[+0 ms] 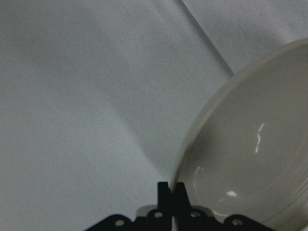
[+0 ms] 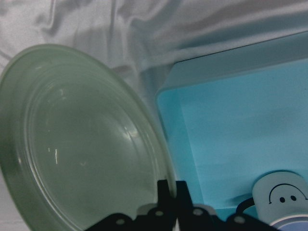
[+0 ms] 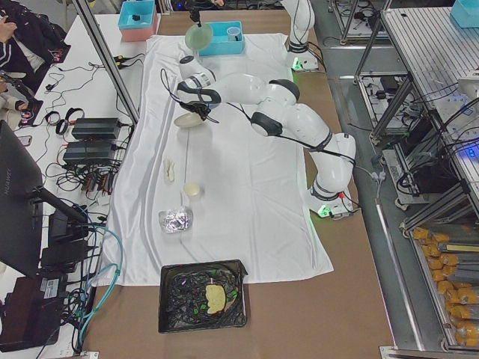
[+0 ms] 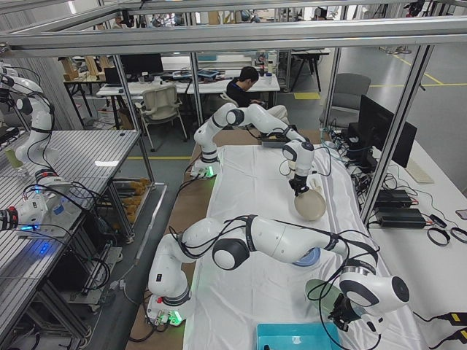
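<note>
A cream plate (image 1: 245, 139) is gripped at its rim by my left gripper, which is shut on it; in the camera left view this plate (image 3: 188, 121) is over the far left part of the cloth. My right gripper is shut on the rim of a green plate (image 2: 86, 139), beside a light-blue bin (image 2: 231, 120) holding a smiley mug (image 2: 279, 197). In the camera right view a blue plate (image 4: 308, 258) lies on the cloth between the arms, partly hidden behind the right arm.
A foil packet (image 3: 175, 220), a small pale bowl (image 3: 191, 188) and a pale item (image 3: 168, 170) lie on the cloth (image 3: 247, 209). A black lined tray (image 3: 183, 314) with food scraps sits at the near end. The cloth's near right part is clear.
</note>
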